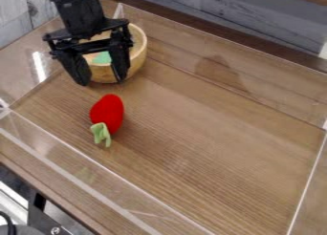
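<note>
A red vegetable (107, 113) with a pale green top, like a toy radish or strawberry, lies on the wooden table left of centre. Above and behind it, my black gripper (98, 68) hangs open over the near left part of a light wooden bowl (134, 47), hiding much of it. Something green shows inside the bowl. I see nothing held between the fingers.
The wooden tabletop (224, 134) is bare across the middle and right. A pale wall or panel stands at the back left, and dark cables lie beyond the table's edge at the lower left.
</note>
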